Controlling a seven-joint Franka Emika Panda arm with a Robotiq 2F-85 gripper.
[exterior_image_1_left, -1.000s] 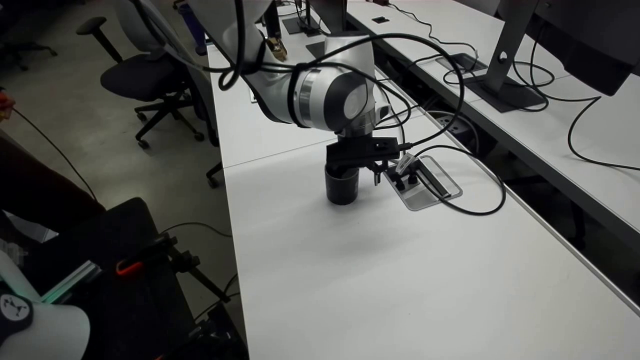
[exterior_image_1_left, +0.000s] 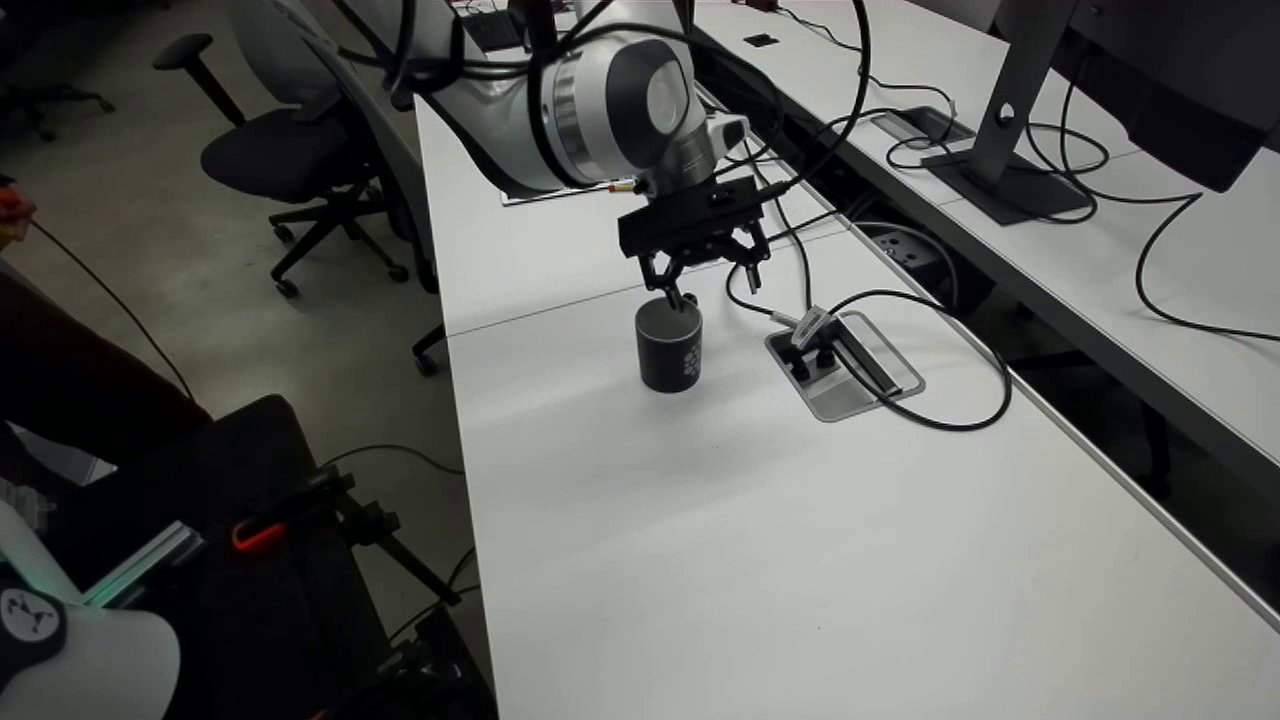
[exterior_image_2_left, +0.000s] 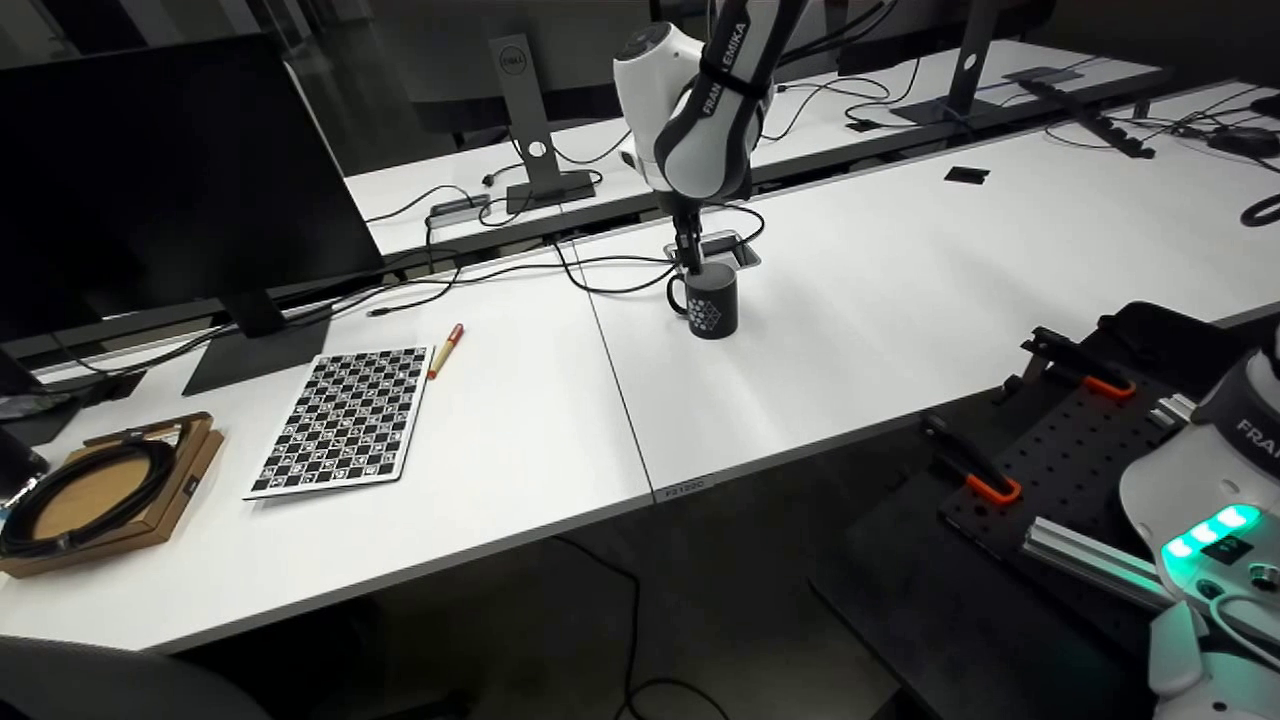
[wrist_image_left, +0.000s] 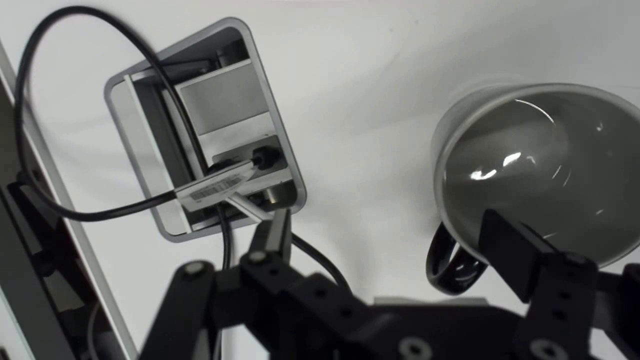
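A dark mug (exterior_image_1_left: 669, 349) with a pale printed pattern stands upright on the white table. In the wrist view, the grey inside of the mug (wrist_image_left: 540, 174) fills the right side, with its black handle (wrist_image_left: 453, 264) below the rim. My gripper (exterior_image_1_left: 715, 294) is open, its fingers wide apart and nothing held between them. One of the fingers (wrist_image_left: 510, 252) overlaps the mug's near rim; whether it dips inside is hard to tell. The other finger hangs clear of the mug, on the cable side. Exterior view 2 shows the mug (exterior_image_2_left: 713, 302) under the arm, handle towards the left.
A recessed socket box (exterior_image_1_left: 846, 366) with a looping black cable (exterior_image_1_left: 1002, 390) lies beside the mug. A checkered board (exterior_image_2_left: 342, 420), a red-tipped pen (exterior_image_2_left: 445, 350) and a cardboard box (exterior_image_2_left: 156, 528) rest farther along. Much of the white table (exterior_image_1_left: 840, 576) is bare.
My gripper has risen and moved back, away from lower over the mug. The mug sits slightly farther back and left in exterior view 1, and its printed pattern now shows there.
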